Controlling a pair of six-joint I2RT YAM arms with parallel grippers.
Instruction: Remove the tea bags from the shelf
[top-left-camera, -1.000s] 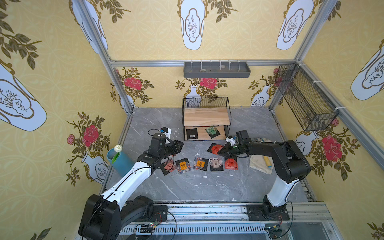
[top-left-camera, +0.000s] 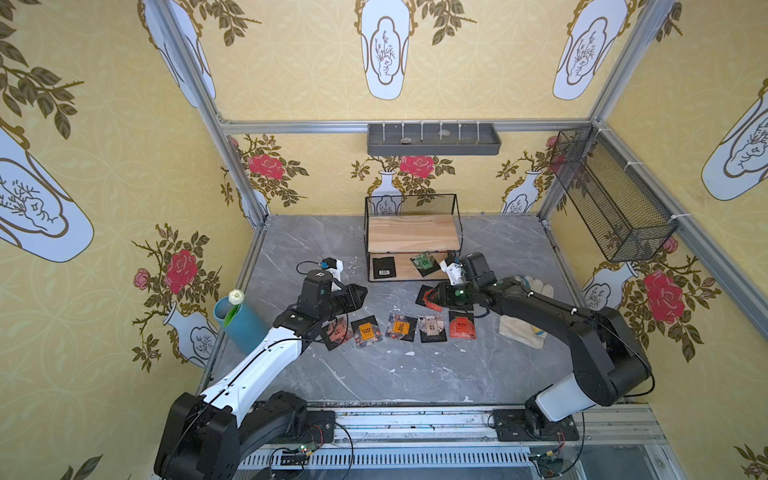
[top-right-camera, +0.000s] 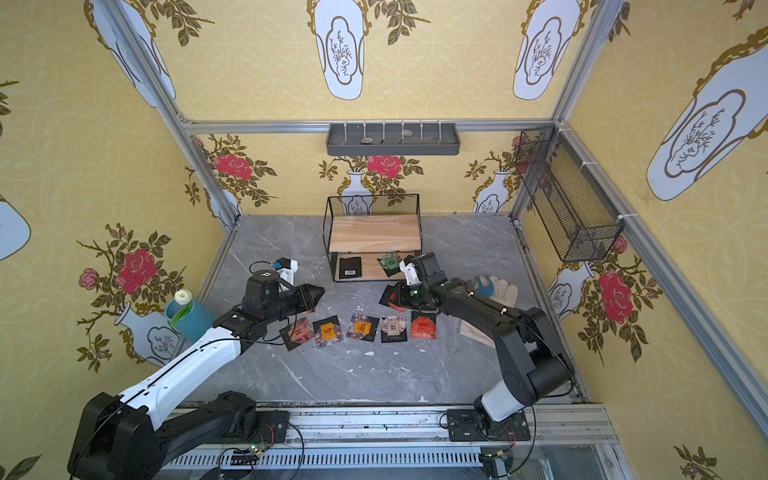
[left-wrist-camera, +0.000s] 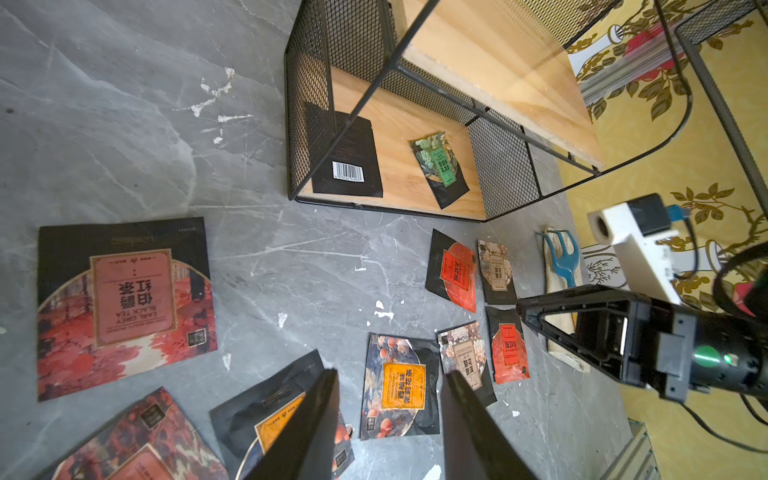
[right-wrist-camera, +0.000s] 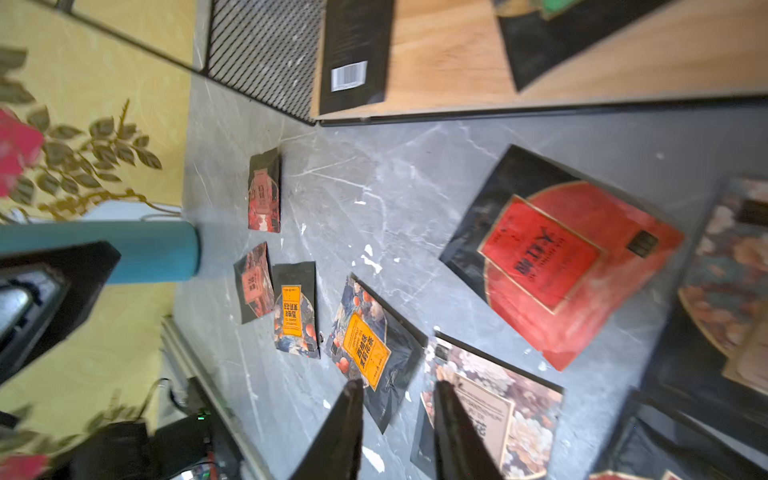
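Observation:
On the lower board of the wire shelf (top-left-camera: 412, 233) lie a black tea bag (left-wrist-camera: 345, 160) showing its barcode and a green-labelled tea bag (left-wrist-camera: 438, 164). Several other tea bags lie on the table, among them a red one (right-wrist-camera: 560, 260) just before the shelf and an orange-labelled one (left-wrist-camera: 400, 385). My left gripper is above the table front-left of the shelf, fingers parted with nothing between them. My right gripper hovers over the bags at the shelf's front right, its fingers parted, nothing held.
A blue cup (top-left-camera: 244, 332) with a flower stands at the left edge. Gloves (top-left-camera: 521, 328) lie at the right, partly behind my right arm. The grey tray (top-left-camera: 432, 148) and wire basket (top-left-camera: 608, 200) hang on the walls. The table's back-left area is clear.
My right arm has risen and its wrist has swung slightly up toward the shelf's front right. My left arm and the bags look almost unchanged.

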